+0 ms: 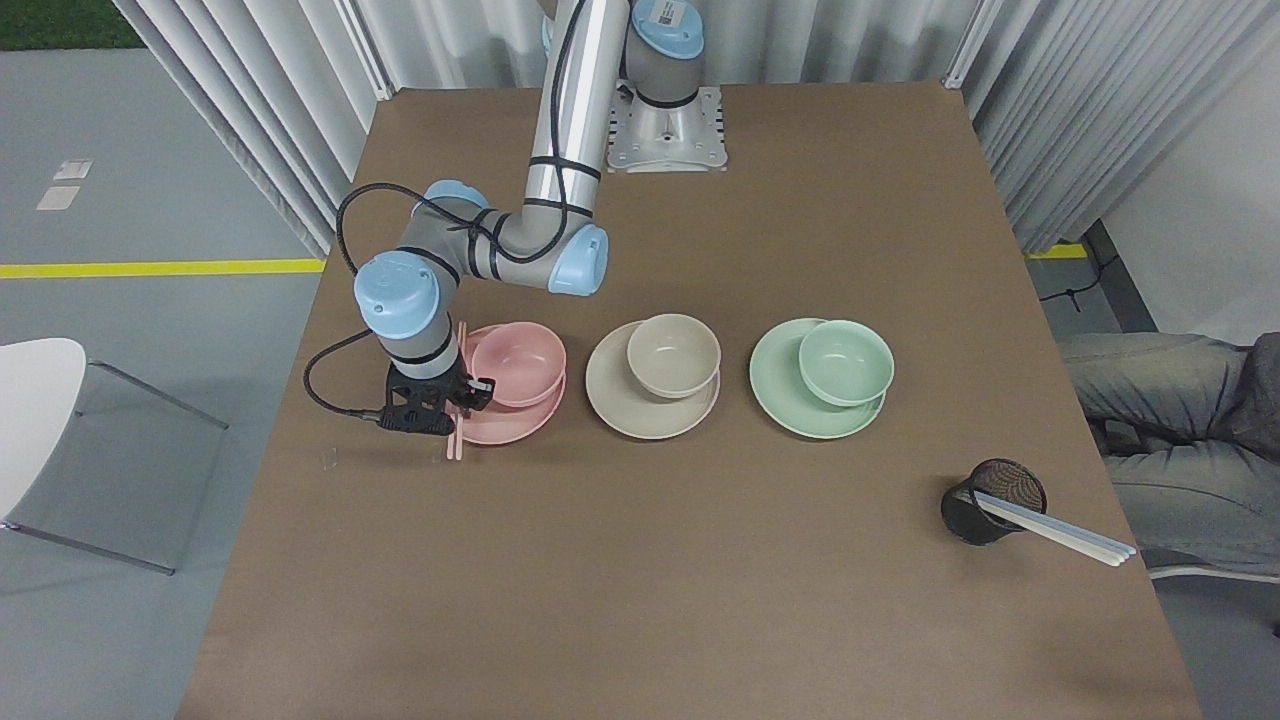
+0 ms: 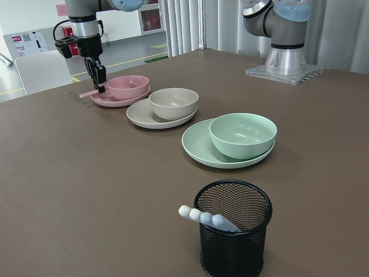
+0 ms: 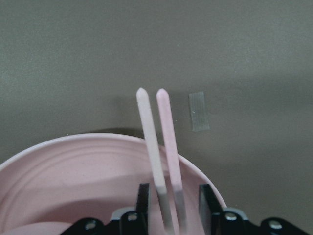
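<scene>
My gripper hangs over the left side of the pink plate (image 3: 88,161), open, with two pink chopsticks (image 3: 168,127) between its fingers. The chopsticks lie across the plate rim, their tips out over the table. A pink bowl (image 1: 519,358) sits on that plate. In the left view the gripper (image 2: 99,85) is low at the plate's edge.
A cream plate with bowl (image 1: 672,354) and a green plate with bowl (image 1: 846,360) stand to the right. A black mesh cup (image 1: 972,516) holding white sticks is at front right. The front table (image 1: 600,564) is otherwise clear.
</scene>
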